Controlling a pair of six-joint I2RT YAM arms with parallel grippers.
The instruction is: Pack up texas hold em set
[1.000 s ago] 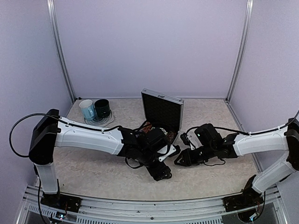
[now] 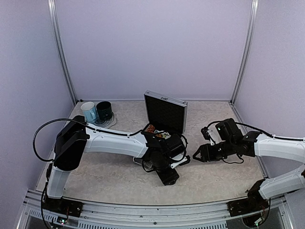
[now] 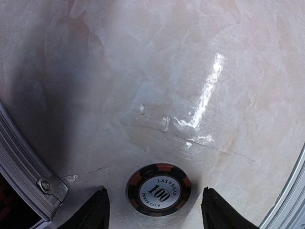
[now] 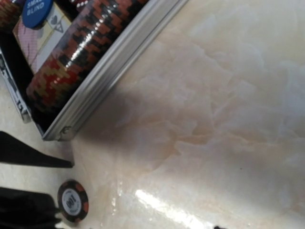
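Note:
A black and red-brown poker chip marked 100 (image 3: 158, 189) lies flat on the table, seen in both wrist views. My left gripper stands open above it, one finger to each side in the left wrist view and no contact visible. In the right wrist view, the left gripper's dark fingers (image 4: 28, 153) reach in beside the chip (image 4: 73, 201). The silver case (image 4: 107, 81) is open, holding rows of chips (image 4: 88, 50), cards and a blue Small Blind button (image 4: 37, 10). My right gripper (image 2: 200, 154) is right of the left one, open and empty; only a dark tip shows in its own view.
The case's raised lid (image 2: 165, 113) stands behind the left arm, which hides much of the base. A light blue mug (image 2: 88, 112) and a black mug (image 2: 104, 110) stand at the back left. Bare table lies in front and at the right.
My left gripper has moved slightly right and toward the front. The right arm drew back to the right, opening a gap between the grippers.

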